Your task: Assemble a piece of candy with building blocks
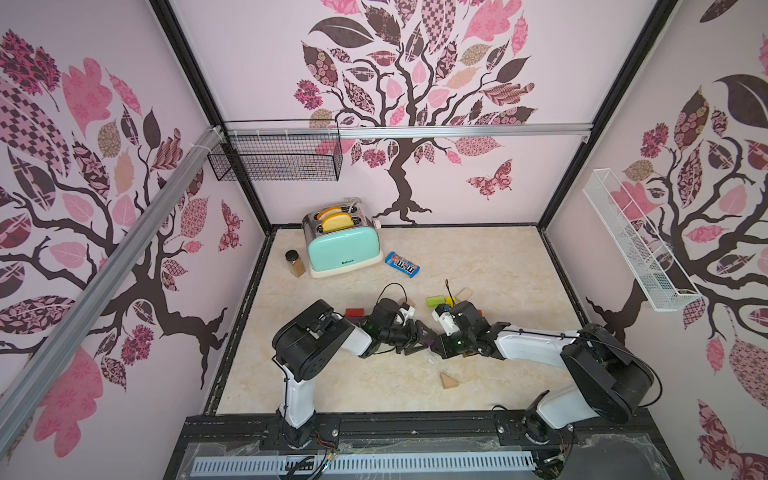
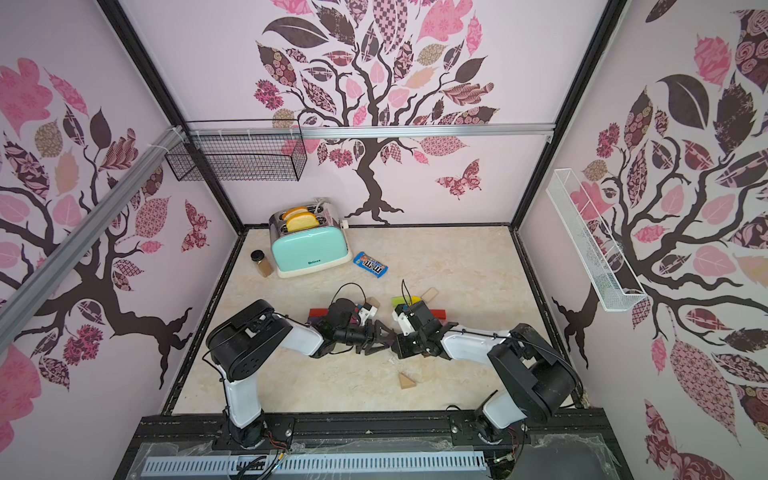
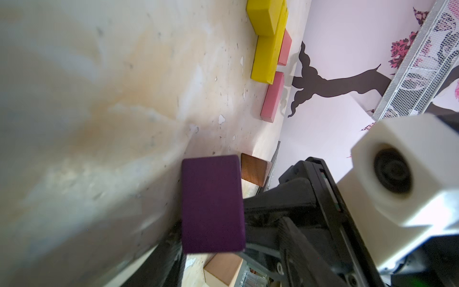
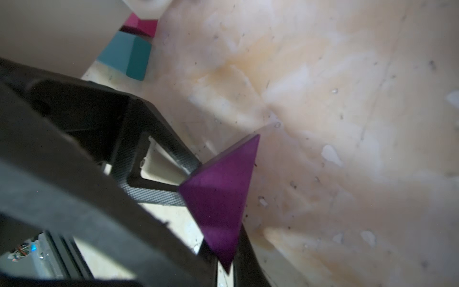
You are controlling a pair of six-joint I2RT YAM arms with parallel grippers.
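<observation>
Both grippers meet low at the front middle of the table. In the left wrist view a purple triangular block, seen from its rectangular side, lies at my left gripper, which is part open. In the right wrist view a purple triangular block is at the tip of my right gripper, which is shut; the block appears just beyond its fingers. Yellow blocks, pink blocks and a brown block lie farther along the table, as do teal and magenta blocks.
A toaster stands at the back left beside a jar and a blue candy packet. A small wooden triangle lies at the front. The table's back right is clear.
</observation>
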